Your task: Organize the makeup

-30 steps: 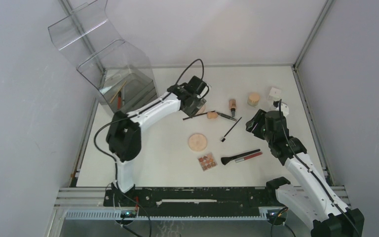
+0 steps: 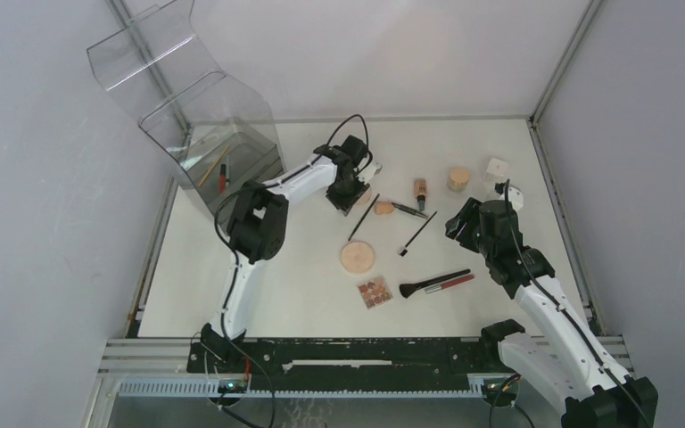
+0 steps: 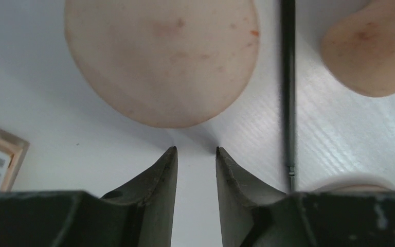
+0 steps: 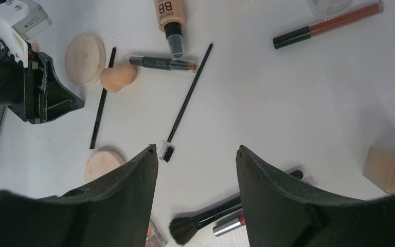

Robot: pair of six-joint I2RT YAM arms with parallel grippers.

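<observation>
My left gripper [image 2: 346, 198] hangs over the back-middle of the table, its fingertips a small gap apart in the left wrist view, nothing visible between them. Near it lie a black pencil [image 2: 363, 217], a peach sponge [image 2: 383, 208] and a pink round compact, partly hidden. A round powder puff [image 2: 358, 258], palette [image 2: 375, 292], spoolie [image 2: 417, 234], dark stick [image 2: 408, 209], foundation tube [image 2: 420, 191], big brush [image 2: 437, 279] and red lip gloss [image 2: 449, 283] lie across the table. My right gripper [image 2: 458, 225] stands open and empty at the right.
A clear acrylic organizer [image 2: 232, 160] at the back left holds a few items. A beige jar [image 2: 458, 178] and white box [image 2: 496, 168] stand at the back right. The front left of the table [image 2: 187, 294] is clear.
My left gripper has moved well down over the last second. The black pencil by the sponge has swung to a steeper slant toward the front. The right arm is still.
</observation>
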